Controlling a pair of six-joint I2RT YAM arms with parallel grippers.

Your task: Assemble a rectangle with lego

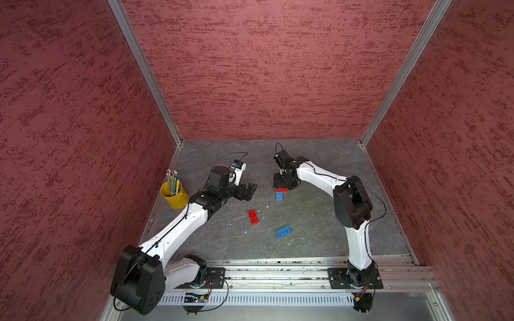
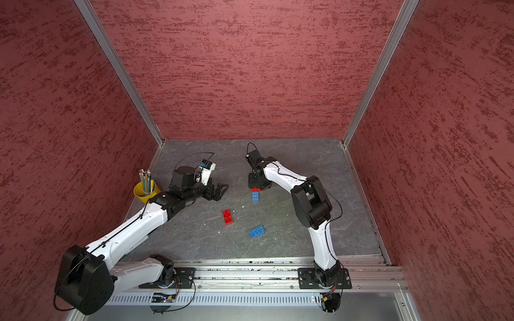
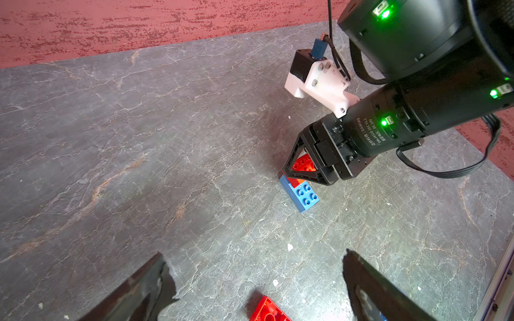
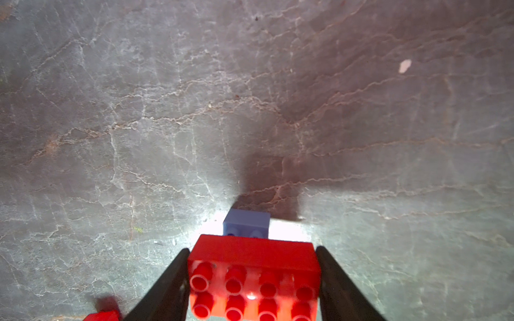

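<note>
My right gripper is shut on a red brick (image 4: 254, 248), gripped by its two ends. In the right wrist view this brick lies across a blue brick (image 4: 246, 218), hiding most of it. From the left wrist view, the same blue brick (image 3: 306, 198) lies on the table with its studs up, its far end under the red one. Whether the two are pressed together or slightly apart, I cannot tell. My left gripper hangs open and empty to the left. A second red brick (image 1: 253, 216) and a second blue brick (image 1: 283, 231) lie loose nearer the front.
A yellow cup (image 1: 174, 198) full of pens stands at the table's left edge. Bare grey table (image 1: 326, 224) surrounds the bricks, with clear room at the back and right. Red walls close off the back and sides.
</note>
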